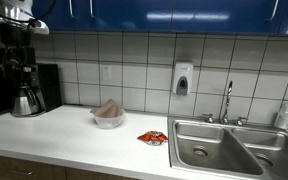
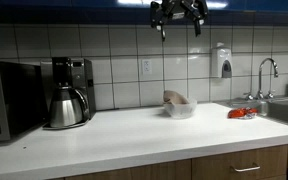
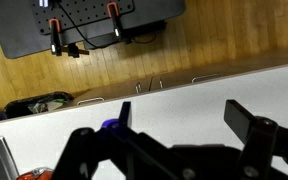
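Note:
My gripper (image 2: 180, 36) hangs high above the counter, pointing down, in exterior view 2. In the wrist view its dark fingers stand wide apart, with only the pale counter and its front edge below the gap. A clear bowl (image 1: 109, 121) sits on the counter near the tiled wall, with something brown (image 1: 108, 109), perhaps cloth or paper, sticking up out of it. Between the bowl and the sink lies a crumpled red packet (image 1: 152, 138). Part of a red thing (image 3: 41, 174) shows at the wrist view's lower edge. The gripper is well clear of both objects.
A steel carafe (image 2: 68, 105) stands in the black coffee maker, beside the microwave (image 2: 2, 100). The double sink (image 1: 204, 151) and faucet (image 1: 227, 102) take up the right side. Blue cabinets (image 1: 189, 15) overhang the counter (image 2: 134, 145), whose front middle is bare.

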